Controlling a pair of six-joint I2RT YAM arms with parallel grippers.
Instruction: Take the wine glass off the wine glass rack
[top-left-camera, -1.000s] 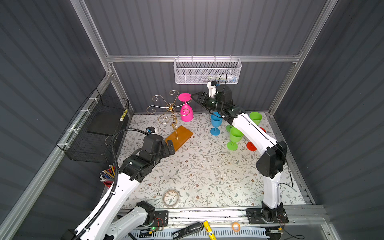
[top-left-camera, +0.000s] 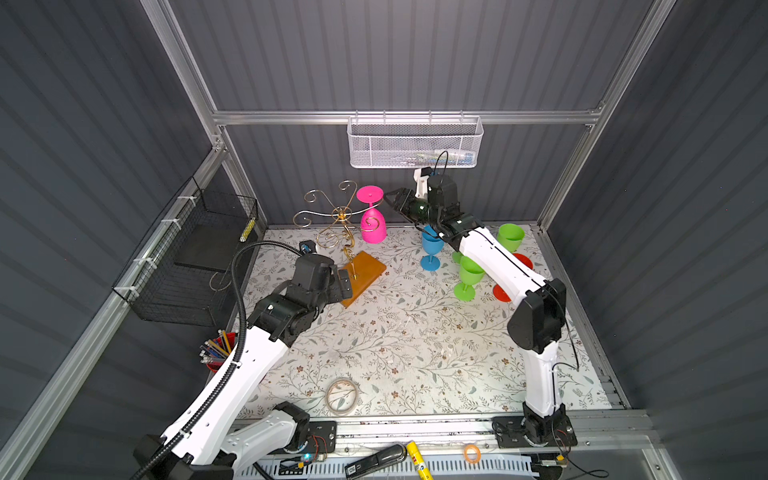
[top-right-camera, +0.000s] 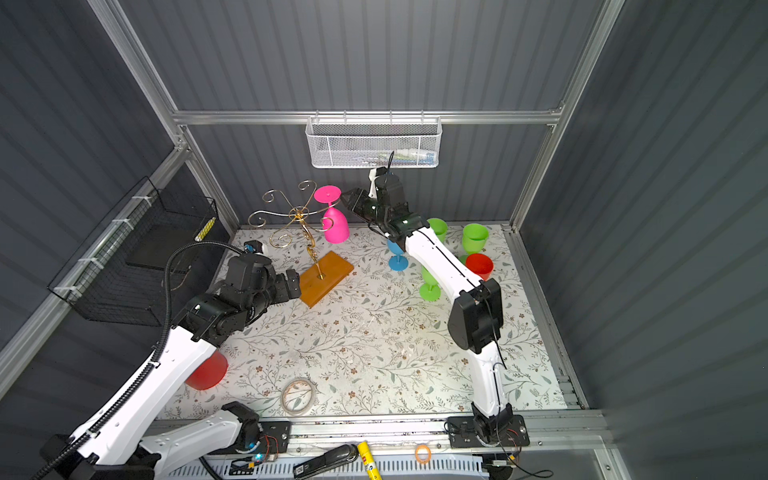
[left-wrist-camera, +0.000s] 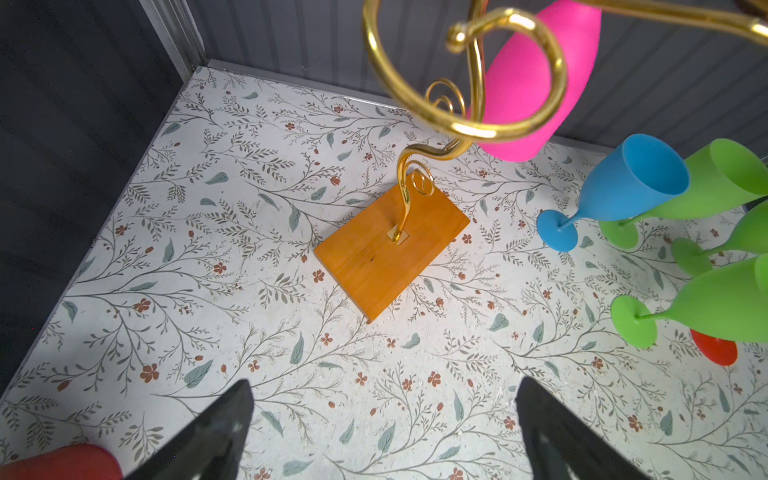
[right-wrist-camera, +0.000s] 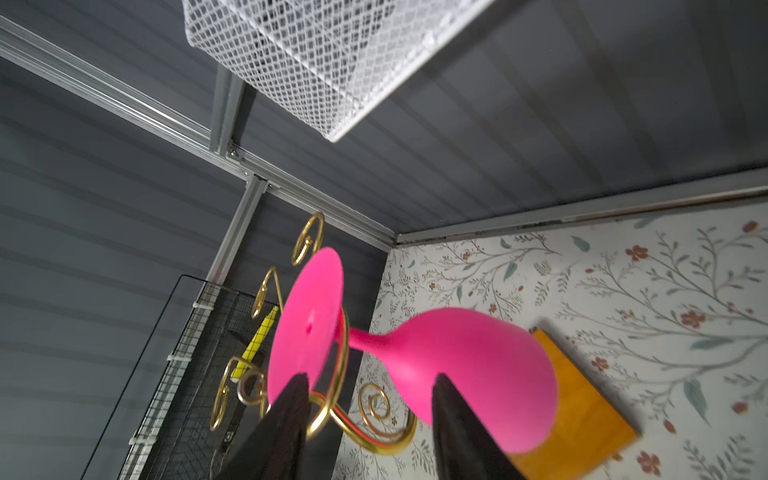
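A pink wine glass (top-left-camera: 373, 225) hangs upside down by its base from the gold wire rack (top-left-camera: 341, 214), which stands on a wooden board (left-wrist-camera: 360, 272). In the right wrist view the glass (right-wrist-camera: 480, 376) lies ahead of my right gripper, whose blurred fingertips are apart, near the base and stem, with nothing visibly held. My left gripper is open below and left of the rack in the top views, with the board and bare table in sight between its fingers in its wrist view.
Blue (left-wrist-camera: 632, 180), green (left-wrist-camera: 704, 312) and red glasses stand on the right. A white mesh basket (top-left-camera: 415, 144) hangs above the right gripper, a black wire basket (top-left-camera: 184, 272) on the left wall. The front middle of the table is mostly clear, apart from a tape roll.
My left arm has moved slightly up and to the right. My right gripper has shifted a little beside the pink glass, which has not visibly moved.
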